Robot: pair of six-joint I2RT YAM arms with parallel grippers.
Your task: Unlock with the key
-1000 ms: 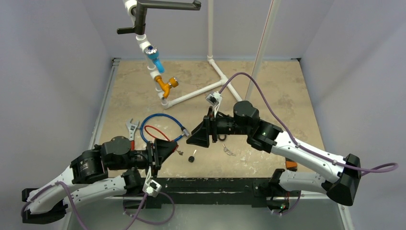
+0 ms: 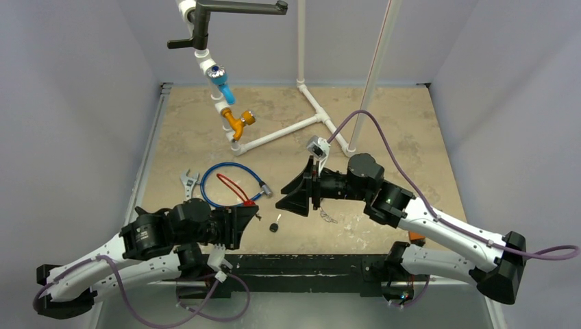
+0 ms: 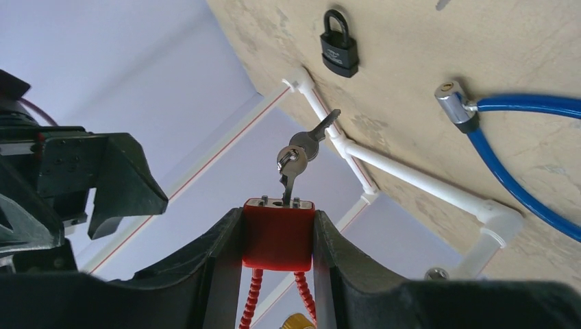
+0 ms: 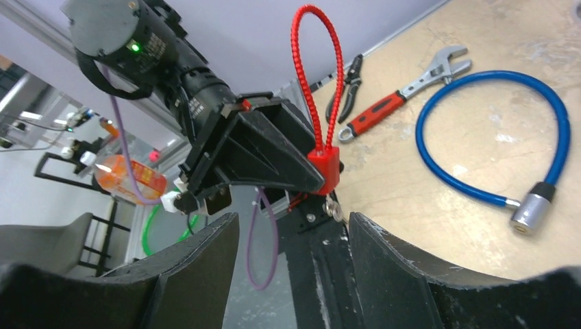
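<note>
My left gripper is shut on the red body of a small cable lock (image 3: 277,240). A silver key (image 3: 293,164) stands in the lock's keyhole, with a second, darker key (image 3: 307,141) on the same ring. In the right wrist view, the lock's red cable loop (image 4: 299,55) rises from the red body (image 4: 326,168). My right gripper is open with nothing between its fingers, and in the top view this gripper (image 2: 293,194) hovers to the right of the lock, apart from it.
A blue cable lock (image 2: 233,163) lies coiled on the board, with an adjustable wrench (image 4: 411,89) and pliers (image 4: 351,86) nearby. A black padlock (image 3: 340,55), loose keys (image 2: 328,216) and a black-headed key (image 2: 274,226) also lie there. White pipes (image 2: 281,131) stand behind.
My right gripper has moved right, away from the lock. The left gripper turned and shifted a little rightward, and the red loop swung with it.
</note>
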